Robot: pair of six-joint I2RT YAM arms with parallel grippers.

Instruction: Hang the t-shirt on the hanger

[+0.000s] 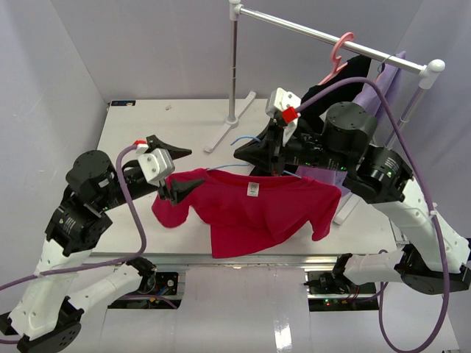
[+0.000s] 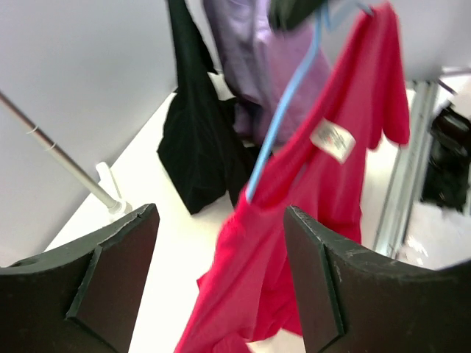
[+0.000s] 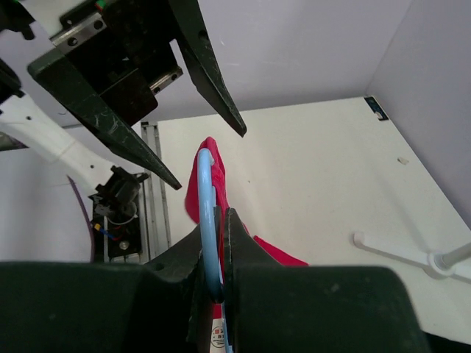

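Note:
The red t-shirt (image 1: pixel 254 213) hangs on a blue hanger (image 2: pixel 283 103), its white label facing up, with the sleeves drooping at both ends. My right gripper (image 1: pixel 261 154) is shut on the blue hanger (image 3: pixel 208 220), which points away from it toward the shirt's far end. My left gripper (image 1: pixel 183 171) stands open at the shirt's left shoulder; in its own view the red collar and hanger end (image 2: pixel 252 193) lie between and beyond the fingertips, not gripped.
A metal rack (image 1: pixel 324 33) at the back right holds a pink hanger (image 1: pixel 337 55), black and purple garments (image 2: pixel 268 51). Its white foot (image 1: pixel 221 136) rests on the table (image 1: pixel 132 132), which is clear at the back left.

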